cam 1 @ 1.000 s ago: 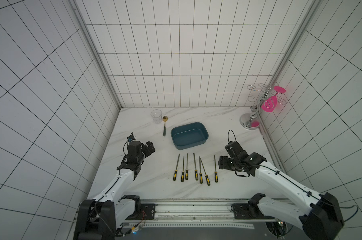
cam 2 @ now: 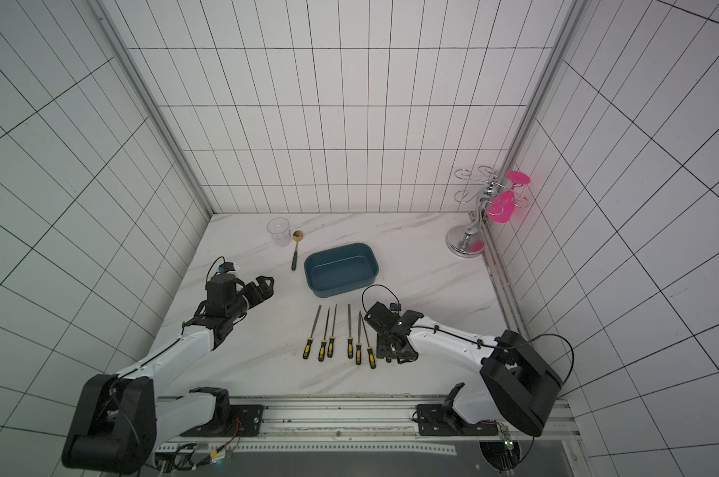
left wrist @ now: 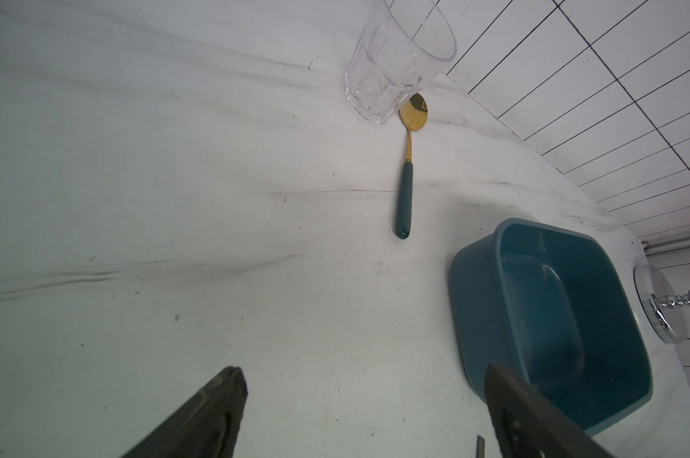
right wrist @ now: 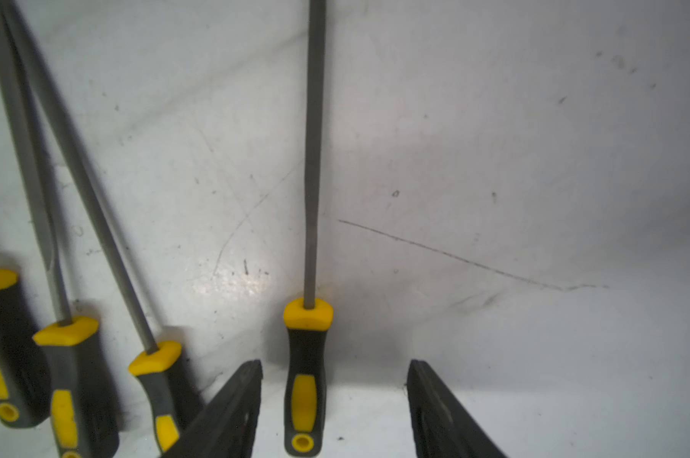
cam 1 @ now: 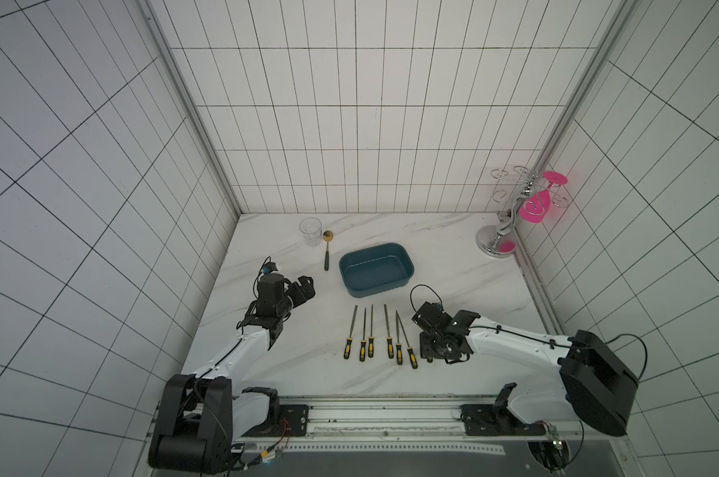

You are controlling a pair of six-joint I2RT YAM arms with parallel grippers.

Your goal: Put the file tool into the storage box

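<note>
Seven or so is not needed here: several files with black-and-yellow handles lie on the table. The rightmost file (right wrist: 304, 389) lies flat, its handle between the spread fingers of my right gripper in the right wrist view, nearer the left finger and apart from both. From above, the right gripper (cam 1: 425, 346) covers most of this file. To its left lie more files, such as the leaning file (cam 1: 409, 346). The storage box (cam 1: 376, 270), dark teal and empty, stands behind the files. My left gripper is open over bare table, nothing between its fingers.
A clear glass (cam 1: 311, 231) and a gold spoon with a dark handle (cam 1: 326, 254) are at the back left. A chrome stand (cam 1: 496, 240) with a pink goblet (cam 1: 536, 205) occupies the back right. Table right of the box is free.
My right gripper has moved left and toward the front edge, from beside the rightmost file to over it. The left gripper has shifted slightly right and back.
</note>
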